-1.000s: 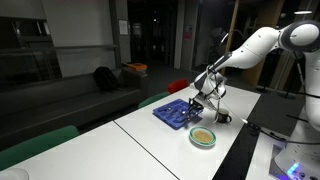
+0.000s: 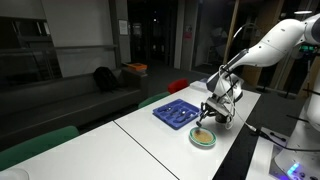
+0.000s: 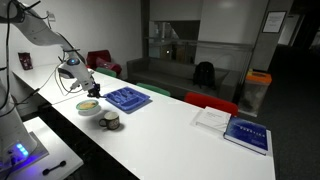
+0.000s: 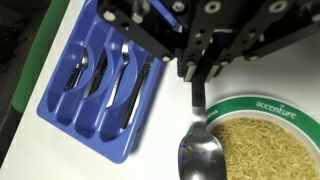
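Observation:
A metal spoon (image 4: 201, 152) hangs from my gripper, which is shut on its handle. In the wrist view the spoon's bowl overlaps the left rim of a white bowl (image 4: 222, 105) with a green band, filled with small yellowish grains (image 4: 264, 152). Whether the spoon touches the rim cannot be told. The blue cutlery tray (image 4: 117, 143) lies to the left in that view, with several utensils in its compartments. In the first exterior view my gripper stands just above the bowl (image 2: 203, 145), with the tray (image 2: 173, 113) behind it.
A dark mug (image 3: 110, 120) stands close to the bowl in the second exterior view. Farther off on the white table lie a blue book (image 3: 247, 135) and a pale flat item (image 3: 212, 120). The table's middle is clear.
From over the blue tray, my gripper has moved toward the near side and now stands at the bowl. Bowl and tray have stayed in place.

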